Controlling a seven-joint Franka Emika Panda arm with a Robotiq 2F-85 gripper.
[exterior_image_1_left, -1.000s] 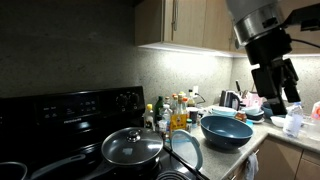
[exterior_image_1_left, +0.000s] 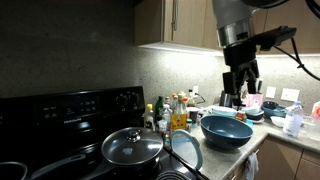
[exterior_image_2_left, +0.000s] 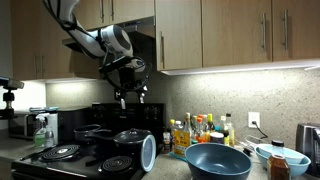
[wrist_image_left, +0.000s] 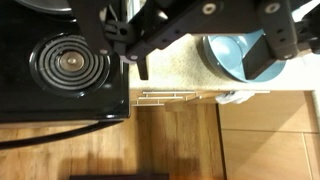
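My gripper (exterior_image_1_left: 240, 90) hangs high in the air, fingers pointing down and apart. In exterior view 2 the gripper (exterior_image_2_left: 132, 100) shows above the stove side of the counter. Nothing shows between its fingers, and it touches nothing. A lidded grey pan (exterior_image_1_left: 132, 148) sits on the black stove (exterior_image_2_left: 75, 165). To its right stands a pale blue oval piece (exterior_image_1_left: 186, 150). A large blue bowl (exterior_image_1_left: 226, 131) rests on the counter; in the wrist view the bowl (wrist_image_left: 228, 58) is partly hidden behind a finger.
Several bottles (exterior_image_2_left: 183, 135) crowd the counter behind the bowl. A light blue dish tub (exterior_image_2_left: 283, 156) and a dark kettle (exterior_image_2_left: 307, 140) are at the right. Behind the stove, cabinets (exterior_image_2_left: 205, 40) hang overhead. An uncovered burner coil (wrist_image_left: 70, 65) shows on the stove.
The pan, bowl and bottles have stayed in place.
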